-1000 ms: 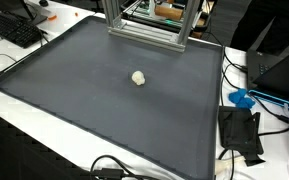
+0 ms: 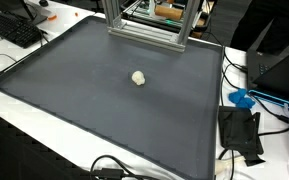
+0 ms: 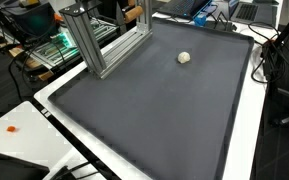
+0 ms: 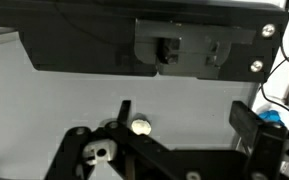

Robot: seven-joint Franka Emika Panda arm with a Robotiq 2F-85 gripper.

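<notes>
A small, pale, roundish object [image 2: 138, 77] lies alone on the dark grey mat [image 2: 84, 110], towards its back in exterior view 1. The same pale object [image 3: 183, 57] shows near the far end of the mat in exterior view 2. In the wrist view my gripper is open, its dark fingers spread wide at the bottom. Beyond them the pale object [image 4: 141, 127] appears small on the grey surface, apart from the fingers. Neither exterior view clearly shows the gripper.
A metal frame [image 3: 105, 45] stands at the mat's edge. In the wrist view, a black bar [image 4: 94, 45] with bright bolts crosses the top. A blue item [image 2: 241, 98], black cloth [image 2: 239, 130] and cables lie right of the mat. Most of the mat is clear.
</notes>
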